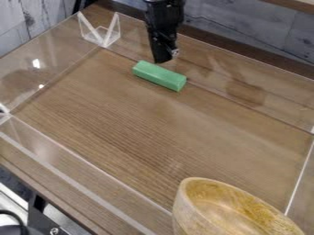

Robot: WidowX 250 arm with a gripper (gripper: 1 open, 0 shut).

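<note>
My dark gripper (163, 46) hangs at the top centre of the camera view, above and just behind a green block (160, 76) that lies on the wooden tabletop (147, 138). The gripper is apart from the block. Its fingers are small and dark, and I cannot tell whether they are open or shut.
A large yellow bowl (233, 207) sits at the bottom right. A clear plastic object (101, 29) stands at the back left. The middle and right of the table are otherwise clear. A dark edge with cables runs along the lower left.
</note>
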